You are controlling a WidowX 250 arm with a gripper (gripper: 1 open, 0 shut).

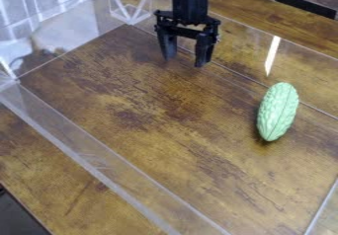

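A black gripper (187, 45) hangs at the top middle, its two fingers apart and pointing down at the bare wood, with nothing visible between them. A pale green, ridged bitter gourd (278, 112) lies lengthwise on the right side of the wooden table, well apart from the gripper.
A clear plastic border (74, 146) surrounds the work area. A patterned light cloth or curtain (40, 12) is at the upper left. The middle and left of the wooden surface are empty.
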